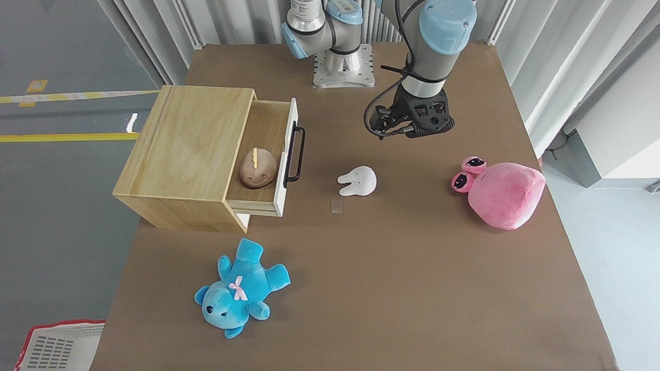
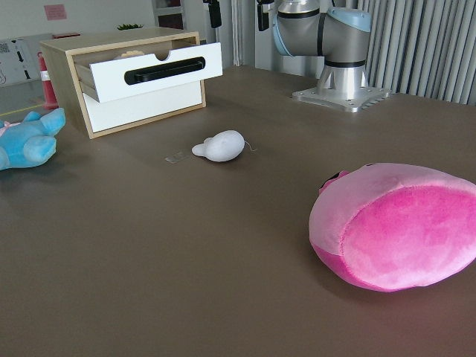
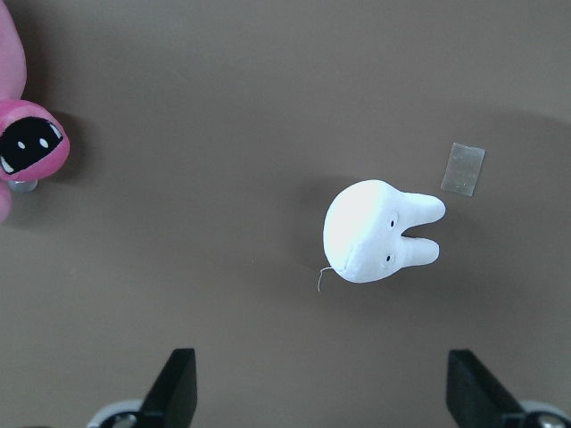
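My gripper (image 1: 403, 127) hangs above the back centre of the table, past the white rabbit head toy (image 1: 357, 180); in the wrist view its two black fingers are wide apart, nothing between them. The wooden box (image 1: 177, 148) has its top drawer (image 1: 260, 117) pulled out, holding a brown round smiling object (image 1: 258, 167). A pink plush (image 1: 505, 197) lies at the right, a blue bear (image 1: 244, 290) at the front left. A small clear rectangle (image 3: 462, 169) lies near the rabbit head.
The table (image 1: 421, 297) is otherwise bare at the front right and around the rabbit head. A white basket (image 1: 59, 346) stands beyond the table's front-left corner.
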